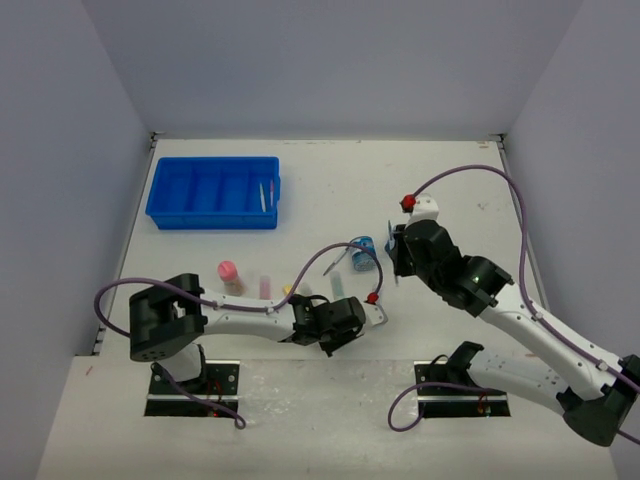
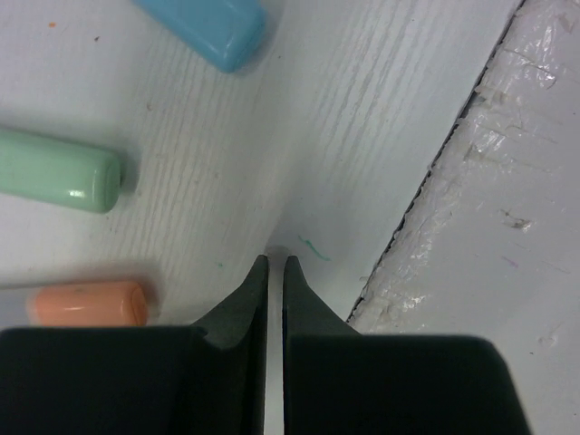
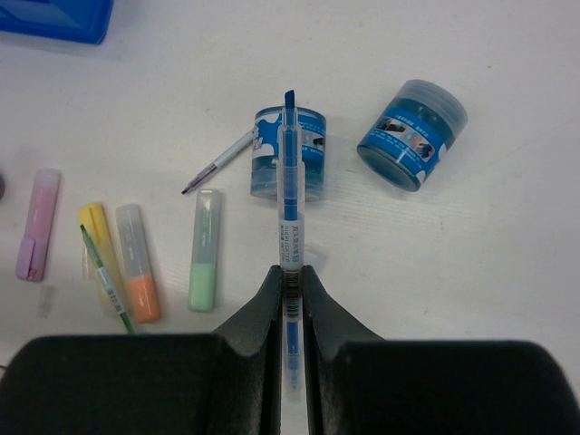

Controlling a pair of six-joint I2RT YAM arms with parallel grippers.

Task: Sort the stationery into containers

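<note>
In the right wrist view, my right gripper is shut on a slim blue pen (image 3: 290, 181), held lengthwise between the fingertips. In the top view that gripper (image 1: 396, 265) hangs over the right-middle of the table. My left gripper is shut with nothing visible between its fingertips, near the table's front edge. Close by lie a blue highlighter (image 2: 213, 27), a green highlighter (image 2: 63, 172) and an orange highlighter (image 2: 91, 304). A pink highlighter (image 3: 39, 227), a yellow highlighter (image 3: 98, 236), a green pen (image 3: 107, 279) and a grey pen (image 3: 217, 161) rest on the table.
The blue divided box (image 1: 205, 192) at the back left holds slim items in its right compartment. Two blue-labelled jars, one upright-looking jar (image 3: 263, 163) and one tilted jar (image 3: 412, 134), lie mid-table. A pink jar (image 1: 229, 276) is at the left. The back right is clear.
</note>
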